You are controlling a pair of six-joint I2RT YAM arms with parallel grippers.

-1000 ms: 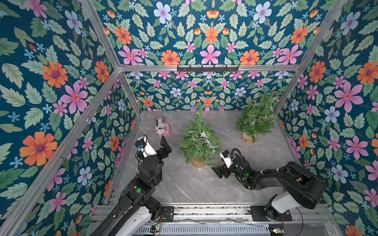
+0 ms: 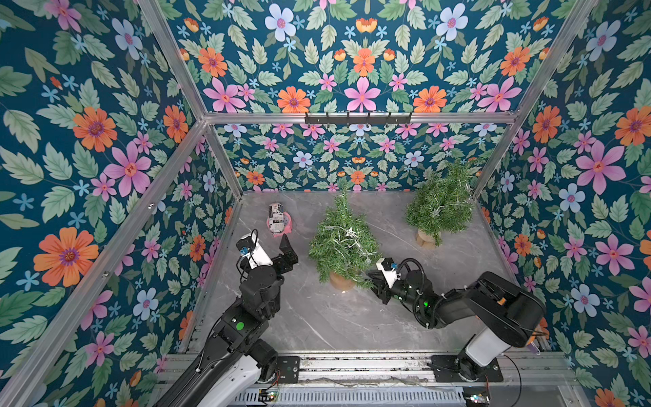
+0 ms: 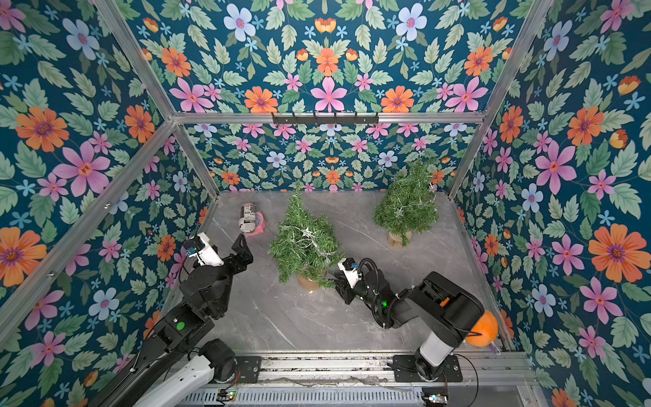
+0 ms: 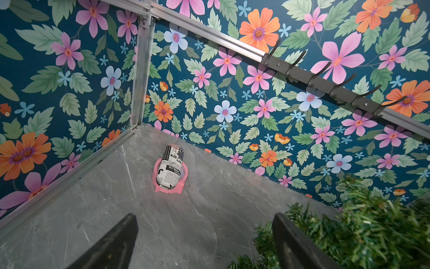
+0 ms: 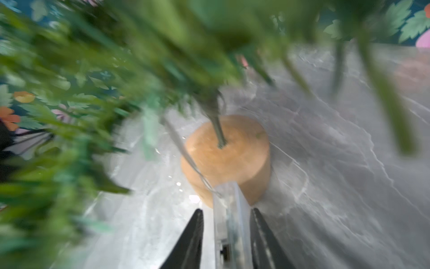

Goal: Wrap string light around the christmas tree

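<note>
The middle tree [image 2: 343, 240] stands on a wooden base [image 5: 224, 157], with silvery string strands in its branches. My right gripper [image 2: 378, 288] is low against its right side. In the right wrist view a thin strand [image 5: 188, 157] runs down to a clear plastic piece [image 5: 230, 210] between the fingers; I cannot tell whether it is gripped. My left gripper stands open left of the tree, nothing between its fingers.
A second tree [image 2: 439, 203] stands at the back right. A wrapped bundle [image 4: 171, 165] rests in a pink holder [image 4: 156, 179] at the back left. An orange ball [image 3: 482, 329] is behind the right arm.
My right gripper has shifted slightly at the tree's lower right, and the arm's elbow has moved left. The left gripper has barely moved.
</note>
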